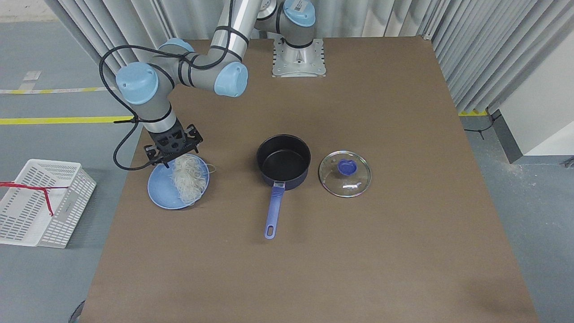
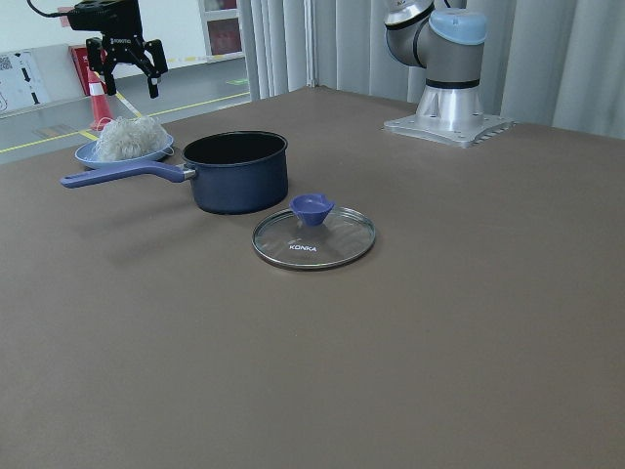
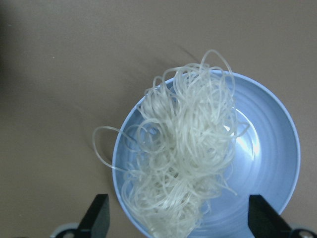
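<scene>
My gripper (image 2: 123,86) hangs open above a light blue plate (image 1: 161,188) that holds a loose pile of white, translucent noodle-like strands (image 3: 181,144); a few loops hang over the plate's rim. In the wrist view the two fingers are spread wide at the bottom edge, with the plate between and beyond them, and nothing held. A dark blue pot (image 1: 283,159) with a long purple-blue handle (image 1: 274,211) stands right of the plate in the front view. Its glass lid (image 1: 344,183) with a blue knob lies to the right of the pot.
The brown table (image 1: 409,226) is otherwise clear, with wide free room in front and to the right. The arm's base (image 1: 298,64) stands at the back edge. A white basket (image 1: 64,226) with red straps is on the floor off the table's left side.
</scene>
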